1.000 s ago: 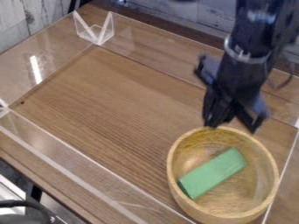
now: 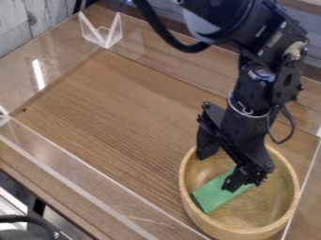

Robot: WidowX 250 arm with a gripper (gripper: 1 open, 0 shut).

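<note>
A round yellow bowl [image 2: 238, 223] sits at the lower right of the wooden table. A flat green block [image 2: 213, 195] lies inside it, partly hidden by my black gripper [image 2: 234, 159], which hangs low over the bowl with its open fingers reaching down toward the block. Whether the fingertips touch the block I cannot tell.
The wooden table [image 2: 94, 122] is clear on the left and middle. A clear plastic holder [image 2: 100, 28] stands at the back left. A wall runs along the back left, and cables show at the lower left edge.
My gripper has come down and toward the camera, from above and behind the bowl to over and into it, now covering part of the green block.
</note>
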